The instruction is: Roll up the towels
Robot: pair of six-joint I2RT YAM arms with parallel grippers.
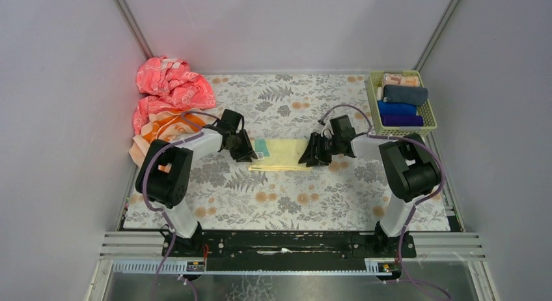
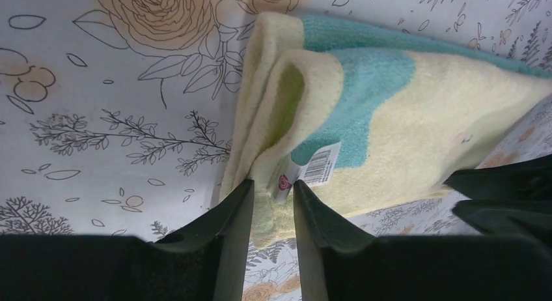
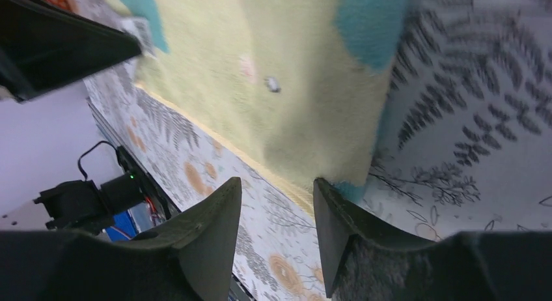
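Observation:
A folded pale yellow towel (image 1: 283, 154) with a teal patch lies flat in the middle of the table. At its left end, my left gripper (image 1: 252, 156) is shut on the towel's edge; in the left wrist view, layers of cloth (image 2: 270, 210) and a white barcode label (image 2: 319, 165) show between and beside its fingers. My right gripper (image 1: 306, 161) stands open at the towel's right end. The right wrist view shows its fingers (image 3: 221, 210) spread, with the towel's corner (image 3: 306, 190) just beyond and near one fingertip.
A yellow-green basket (image 1: 372, 96) with several rolled towels stands at the back right. Crumpled coral cloth (image 1: 172, 86) and orange-white cloth (image 1: 153, 133) are heaped at the left. The patterned table is free in front and behind the towel.

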